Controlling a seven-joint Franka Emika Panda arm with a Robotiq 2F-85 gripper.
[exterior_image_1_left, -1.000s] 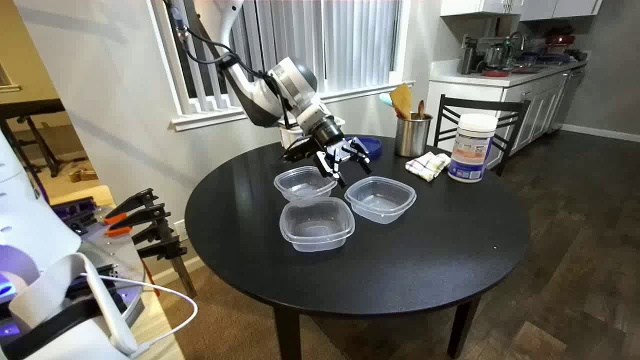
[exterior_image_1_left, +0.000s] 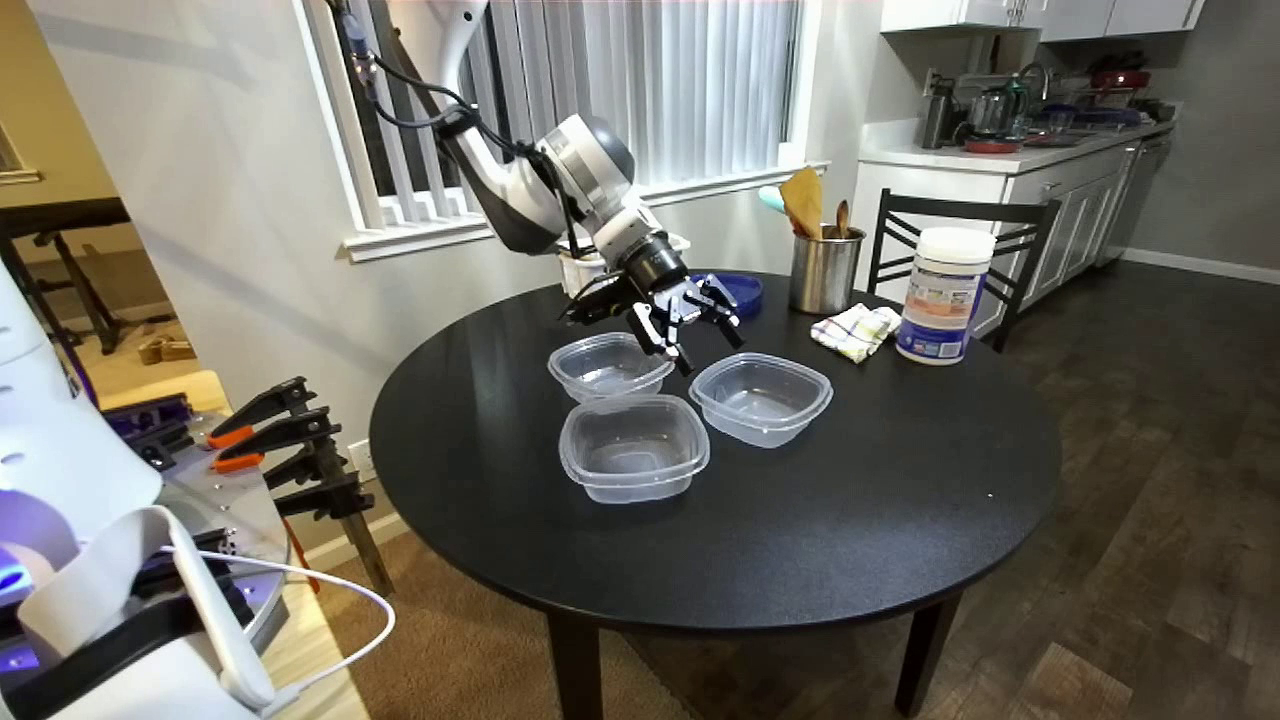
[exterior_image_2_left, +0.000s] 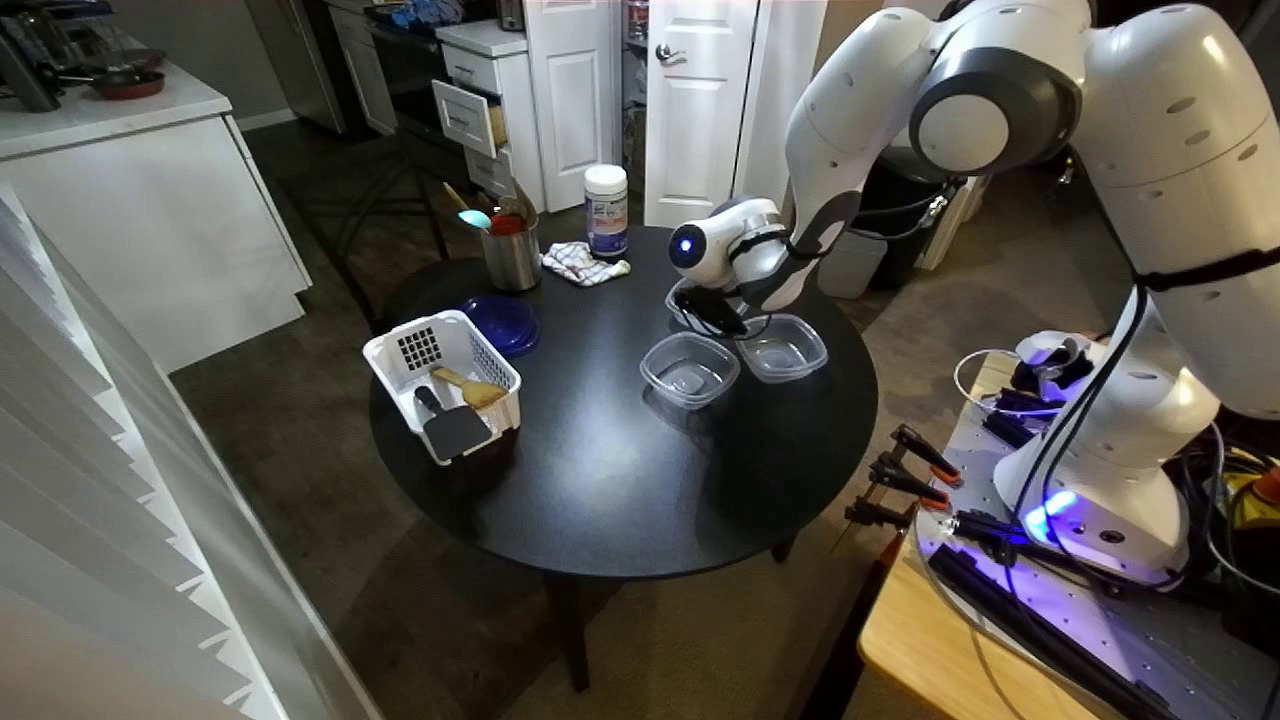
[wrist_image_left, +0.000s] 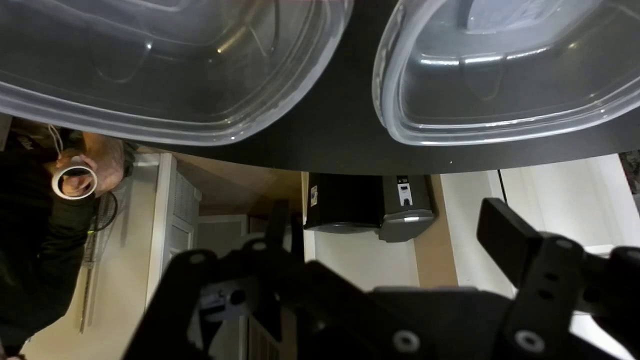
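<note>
Three clear plastic containers stand grouped on the round black table (exterior_image_1_left: 840, 516): one at the back left (exterior_image_1_left: 609, 376), a front one (exterior_image_1_left: 636, 462), and a right one (exterior_image_1_left: 762, 398). Just above and behind the gap between the back-left and right containers, my gripper (exterior_image_1_left: 710, 348) is tilted downward. Its fingers (wrist_image_left: 510, 240) are spread wide in the wrist view, with nothing between them, so it is open. Parts of two containers fill the top of that view. From the second exterior view, the arm hides part of the farthest container and the fingers.
A white basket (exterior_image_2_left: 504, 402) with utensils, a blue lid (exterior_image_2_left: 501, 324), a steel utensil pot (exterior_image_1_left: 824, 274), a checked cloth (exterior_image_1_left: 855, 331) and a wipes tub (exterior_image_1_left: 942, 306) stand around the table. Its front and right are bare. A person's hand (wrist_image_left: 105, 162) shows beyond the edge.
</note>
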